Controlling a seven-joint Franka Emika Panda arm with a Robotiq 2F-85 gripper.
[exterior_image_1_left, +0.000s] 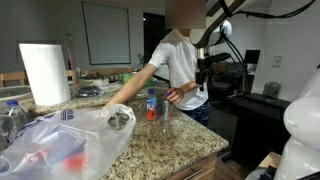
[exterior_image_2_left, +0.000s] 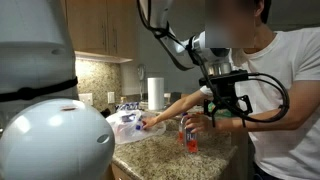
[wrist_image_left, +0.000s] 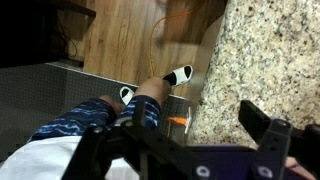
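Above the counter's edge hangs my gripper, its dark fingers (wrist_image_left: 255, 122) spread apart in the wrist view with nothing visibly held. Beneath it in that view are the floor, a person's feet and the speckled counter (wrist_image_left: 270, 55). A blue and red bottle (exterior_image_1_left: 151, 105) stands on the counter in exterior view 1. Beside it, the person's hand is at a clear bottle with a blue cap (exterior_image_1_left: 167, 108). A crumpled clear plastic bag (exterior_image_1_left: 85, 135) lies at the counter's left; its contents are too blurred to tell.
A person in a white shirt (exterior_image_1_left: 180, 62) leans over the counter close to my arm, one arm stretched toward the bag. A paper towel roll (exterior_image_1_left: 45, 75) stands at the left. Some counter surface (exterior_image_1_left: 165, 145) is bare in front of the bottle.
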